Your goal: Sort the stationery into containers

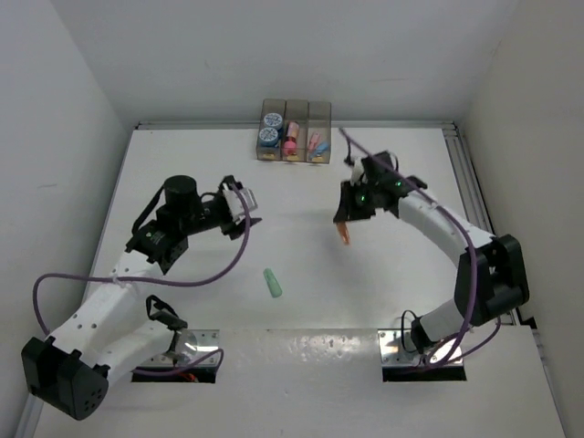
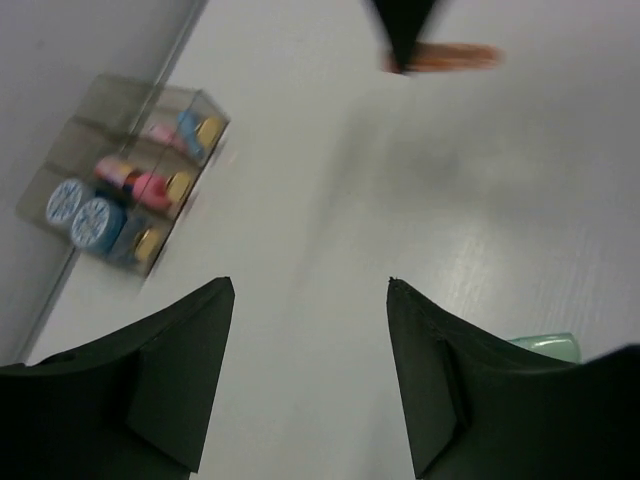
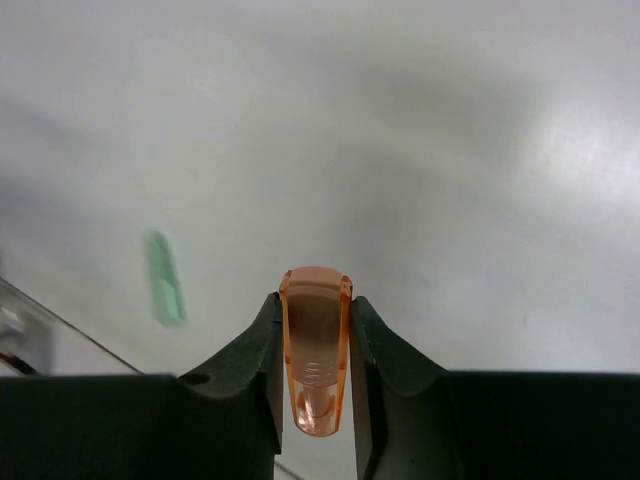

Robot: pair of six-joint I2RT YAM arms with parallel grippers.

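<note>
An orange stationery item [image 3: 315,330] is held upright between the fingertips of my right gripper [image 1: 351,210], lifted over the right half of the table. My left gripper [image 1: 239,210], empty and open, hangs over the left-middle of the table, above and left of a green item [image 1: 273,283] lying near the front edge. At the back stands a clear three-compartment container [image 1: 318,114], holding blue round items [image 1: 271,119] in the left compartment, a pink cylinder [image 1: 291,139] in the middle, and smaller pink and blue pieces [image 1: 320,149] in the right.
The white table [image 1: 219,155] is otherwise mostly bare, bordered by walls and metal rails at the back and sides. A metal edge shows at the lower left in the right wrist view.
</note>
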